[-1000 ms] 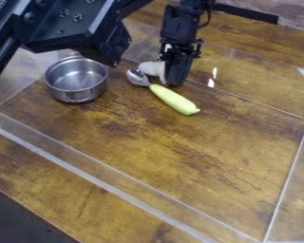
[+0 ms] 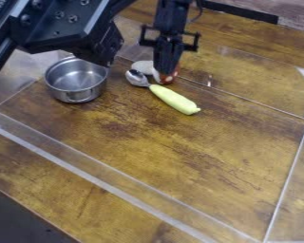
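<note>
The black gripper point(image 2: 169, 59) is at the top centre, fingers pointing down over a small pale object point(image 2: 144, 68) with a red patch, which is partly hidden behind it. Whether anything is between the fingertips is hard to tell. A silver spoon point(image 2: 137, 78) lies just left of that object. A pale green corn-like piece point(image 2: 174, 99) lies below, in front of the gripper. A steel bowl point(image 2: 76, 81) stands to the left.
The wooden tabletop point(image 2: 167, 171) is clear in the front and right. Clear strips run along its edges and across it. The black arm fills the top left above the bowl.
The gripper has shifted slightly up and left, uncovering more of the red patch on the pale object beneath it. The bowl and green piece have not moved.
</note>
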